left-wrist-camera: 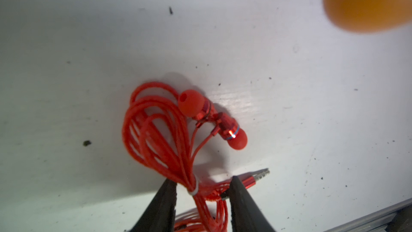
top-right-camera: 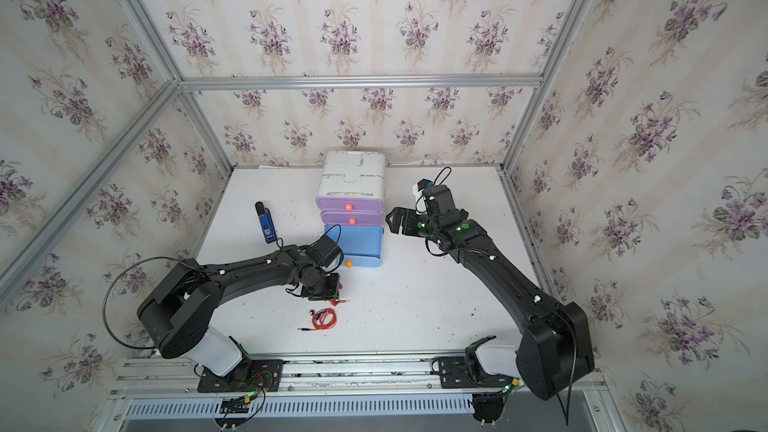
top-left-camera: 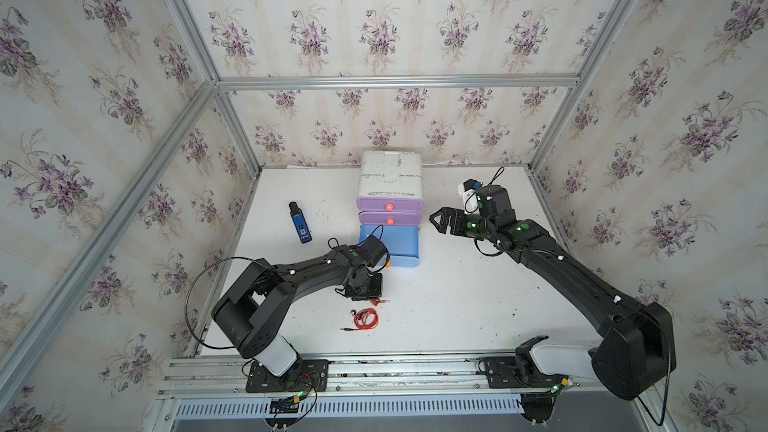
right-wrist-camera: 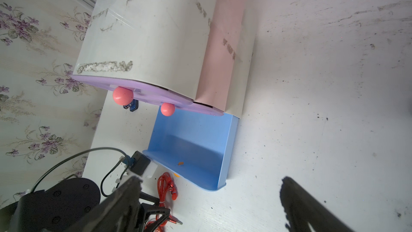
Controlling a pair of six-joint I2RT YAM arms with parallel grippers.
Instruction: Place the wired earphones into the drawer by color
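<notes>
Red wired earphones (left-wrist-camera: 193, 102) lie coiled on the table, with their plug, under my left gripper; its fingertips sit either side of the tied cable, part open, grasp unclear. A second red coil (top-left-camera: 366, 319) lies nearer the front edge. The drawer unit (top-left-camera: 390, 172) has two purple drawers with pink knobs shut above an open blue drawer (right-wrist-camera: 191, 137) with an orange knob (left-wrist-camera: 364, 0). My right gripper (top-left-camera: 444, 221) is open, empty, beside the unit's right.
A dark blue bottle (top-left-camera: 301, 224) lies at the back left. The table right of the unit is clear.
</notes>
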